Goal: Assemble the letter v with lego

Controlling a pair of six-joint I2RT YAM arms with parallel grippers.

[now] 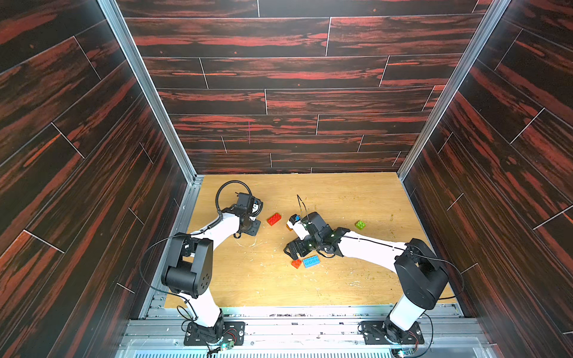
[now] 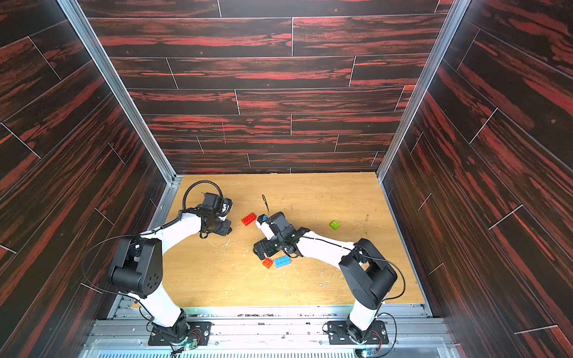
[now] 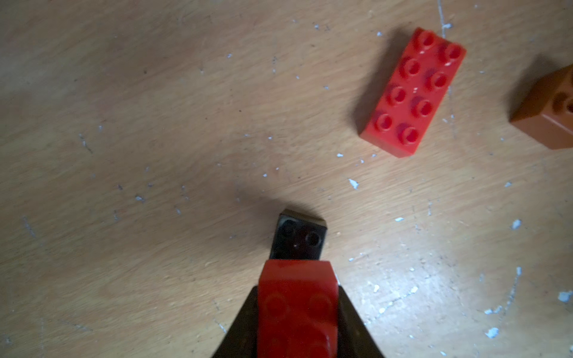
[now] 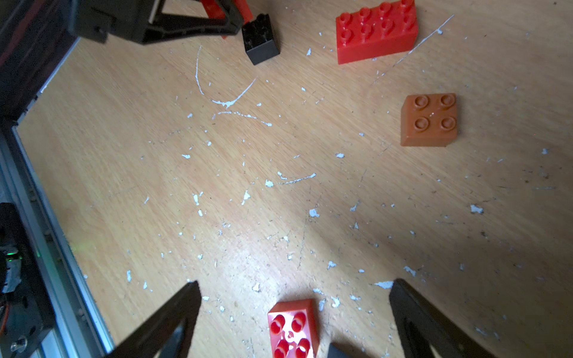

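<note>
In the left wrist view my left gripper is shut on a red brick (image 3: pixel 297 298). A black brick (image 3: pixel 299 235) shows just past its end, partly covered by it; I cannot tell whether the two touch. A red 2x4 brick (image 3: pixel 414 92) lies ahead on the table, with a brown brick (image 4: pixel 428 119) farther right. My right gripper stands open above the table, and a small red brick (image 4: pixel 292 329) lies between its fingers in the view, apparently below them. The edge of a dark piece (image 4: pixel 345 350) shows beside that brick.
A blue brick (image 1: pixel 311 261) lies just in front of my right gripper. Far to the right is a green brick (image 1: pixel 360 225). The back and front of the wooden table (image 1: pixel 334 286) are mostly free.
</note>
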